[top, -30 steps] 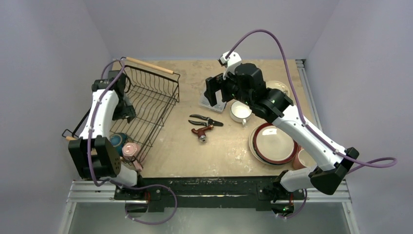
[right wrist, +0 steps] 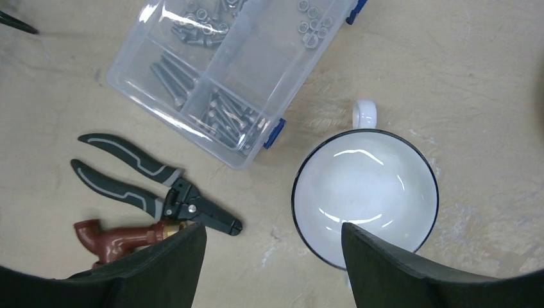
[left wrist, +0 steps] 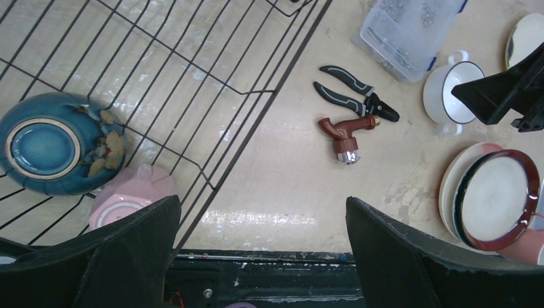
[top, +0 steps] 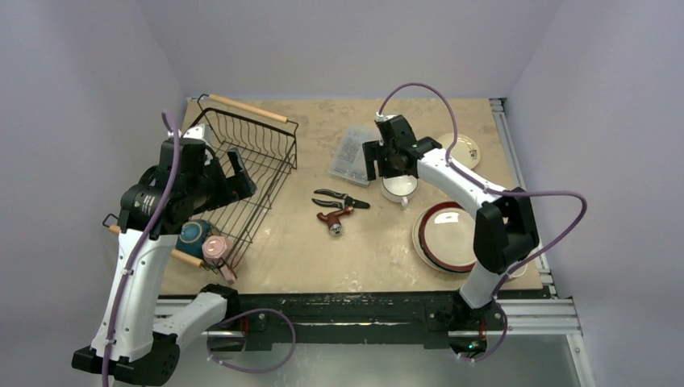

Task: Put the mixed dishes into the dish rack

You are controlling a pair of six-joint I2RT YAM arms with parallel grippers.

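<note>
The wire dish rack (top: pixel 262 161) on the left holds an overturned blue bowl (left wrist: pixel 45 144) and a pink cup (left wrist: pixel 128 189). My left gripper hangs open over the rack's right part, nothing between its fingers. A white enamel two-handled cup (right wrist: pixel 364 192) sits mid-right, below my right gripper, whose fingers stand apart with nothing between them. Stacked red-rimmed and pale plates (top: pixel 448 238) lie at the front right, with a pink mug (left wrist: pixel 523 247) beside them. A pale plate (top: pixel 466 151) lies at the back right.
A clear hardware box (right wrist: pixel 192 96), pruning shears (right wrist: pixel 128 179) and a brown tap fitting (right wrist: pixel 122 240) lie in the middle of the table. The front middle of the table is clear.
My left arm has risen and moved right from deep over the rack. My right gripper has shifted slightly and lowered over the area of the white cup and box, its arm drawing back.
</note>
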